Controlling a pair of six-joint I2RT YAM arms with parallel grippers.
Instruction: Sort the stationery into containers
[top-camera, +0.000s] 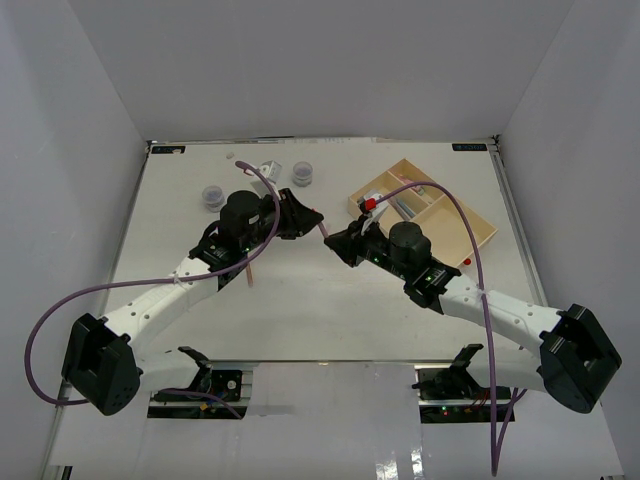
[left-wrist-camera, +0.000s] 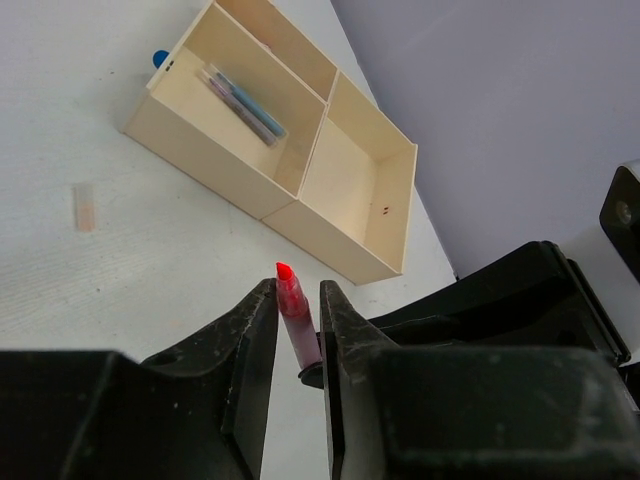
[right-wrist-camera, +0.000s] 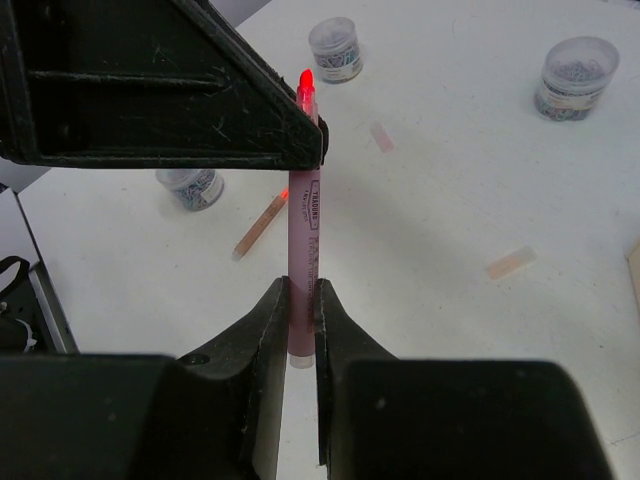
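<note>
A pink pen with a red tip (right-wrist-camera: 303, 230) spans the gap between my two grippers above the middle of the table. My left gripper is shut on its red-tipped end. Lower down, the right gripper is shut on the same pen, whose pale butt end pokes out below the fingers. The wooden divided box (top-camera: 432, 215) stands at the right; in the left wrist view, a couple of pens (left-wrist-camera: 243, 105) lie in one compartment, while the neighbouring compartment (left-wrist-camera: 355, 165) looks empty. An orange-brown pen (right-wrist-camera: 260, 225) rests on the table.
Clear jars of small items (right-wrist-camera: 577, 78) stand at the back and left. Small flat pieces, a beige one (right-wrist-camera: 511, 263) and a pink one (right-wrist-camera: 382, 137), lie on the table. The front middle of the table is clear.
</note>
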